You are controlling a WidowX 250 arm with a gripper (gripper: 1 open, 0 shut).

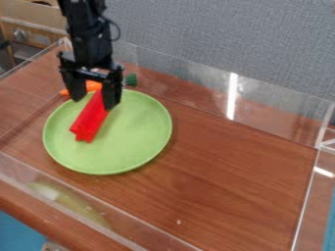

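My black gripper (93,96) hangs over the upper left of the green plate (136,140), its fingers open either side of the upper part of a red bar (86,125) that lies slanted on the plate. An orange carrot (94,86) with a green top (131,79) lies behind the plate, partly hidden by the gripper.
The wooden table (242,181) is clear to the right. Transparent barriers line its back, right and front edges. A wooden cabinet with a knob (29,12) sits beyond the back left corner.
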